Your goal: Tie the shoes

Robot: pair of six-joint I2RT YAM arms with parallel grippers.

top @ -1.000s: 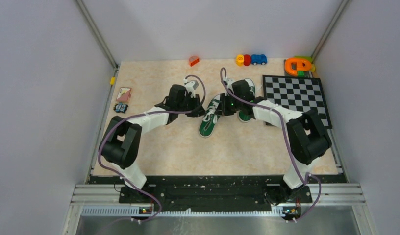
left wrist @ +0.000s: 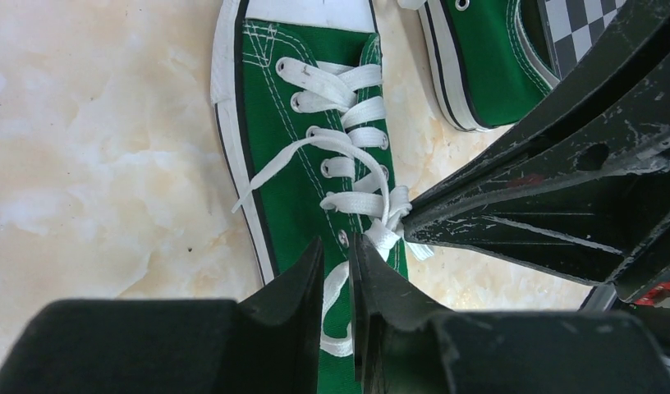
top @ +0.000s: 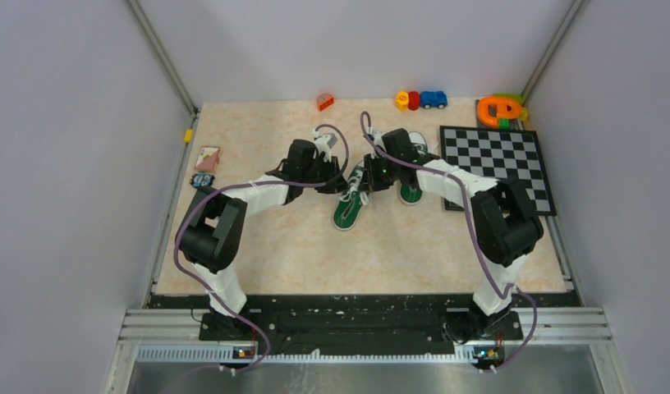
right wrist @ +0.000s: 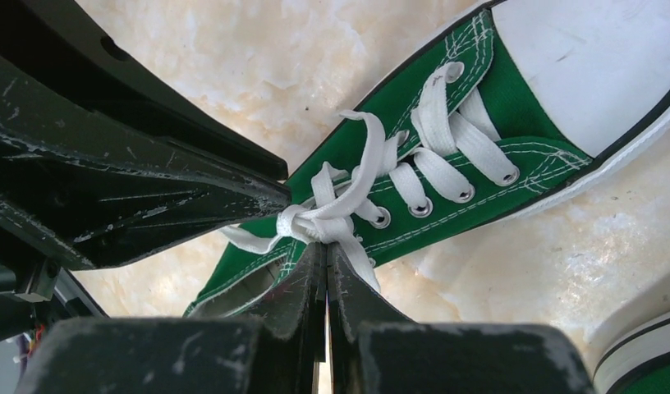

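The green shoe (top: 346, 213) with white laces (left wrist: 336, 164) lies mid-table under both grippers. Across its opening the lace is crossed into a knot (right wrist: 311, 222), one loose end lying over the eyelets. In the left wrist view my left gripper is part open, and a lace loop shows in the gap; I cannot tell whether it lies between the fingers or below them. My right gripper is shut with its tips against the knot; whether lace is pinched there is hidden. The second green shoe (top: 410, 195) sits to the right, partly behind the right arm.
A chequered board (top: 497, 164) lies at the right. Toys line the back: an orange block (top: 325, 102), a blue car (top: 433, 99) and an orange ring toy (top: 497, 110). The table front is clear.
My left gripper has shifted slightly right toward the shoe. My right gripper has moved a little left, and both now stand closer together over the laces. The shoe looks unmoved.
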